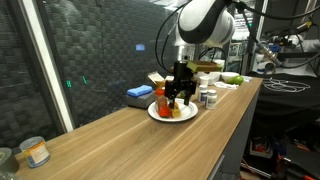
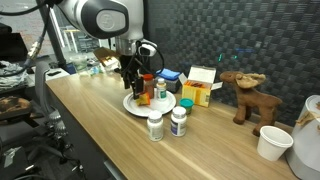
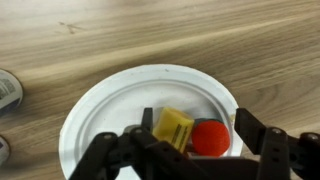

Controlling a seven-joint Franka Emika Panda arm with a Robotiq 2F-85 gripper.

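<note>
A white plate (image 3: 95, 115) lies on the wooden counter. On it are a yellow item (image 3: 173, 127) and a round red item (image 3: 210, 137), side by side in the wrist view. My gripper is over the plate, its dark fingers spread apart with the yellow and red items showing in the gap. Whether the fingers touch either item cannot be told. From the side in exterior view 1, the gripper (image 1: 181, 97) hangs low above the plate, close to an orange-brown bottle (image 1: 161, 98).
Two white jars, one being the nearer jar (image 2: 155, 125), stand beside the plate. Past it are a blue item (image 2: 168, 75), an open yellow box (image 2: 198, 87) and a brown toy moose (image 2: 256, 100). The counter's left stretch (image 1: 105, 142) has a few containers at its near end in exterior view 1.
</note>
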